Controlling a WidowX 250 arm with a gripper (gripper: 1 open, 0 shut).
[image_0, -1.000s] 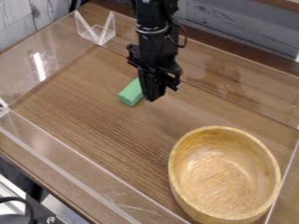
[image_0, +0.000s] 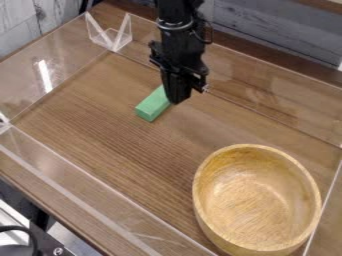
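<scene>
The black robot arm hangs from the top centre, its gripper (image_0: 179, 92) just right of a green block (image_0: 152, 106) lying on the wooden surface (image_0: 120, 170). The gripper is shut, with nothing visible between its fingers. The block's upper end is partly behind the gripper.
A large tan oval bowl (image_0: 257, 200) fills the lower right. Clear plastic pieces stand at the top left and left edge. A black cable lies at the bottom left. The middle and lower left of the surface are otherwise clear.
The gripper has moved upward in the view, away from the front, uncovering more of the green block, which lies in about the same place.
</scene>
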